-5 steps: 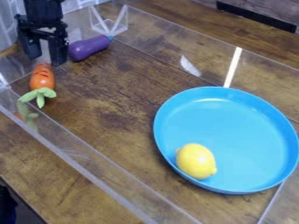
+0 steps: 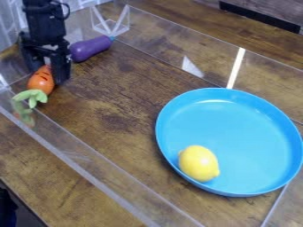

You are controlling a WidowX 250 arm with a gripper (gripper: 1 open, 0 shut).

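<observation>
My dark gripper (image 2: 46, 55) is open at the upper left, its fingers down over the top of an orange toy carrot (image 2: 41, 82) with green leaves. Whether the fingers touch the carrot is hard to tell. A purple eggplant (image 2: 90, 48) lies just to the right of the gripper. A blue plate (image 2: 228, 119) on the right holds a yellow lemon (image 2: 198, 162) near its lower left.
Clear plastic walls edge the wooden table (image 2: 124, 115), along the left and bottom and across the upper right. The middle of the table between carrot and plate is bare.
My gripper has moved down toward the carrot. The carrot's leaves have shifted slightly.
</observation>
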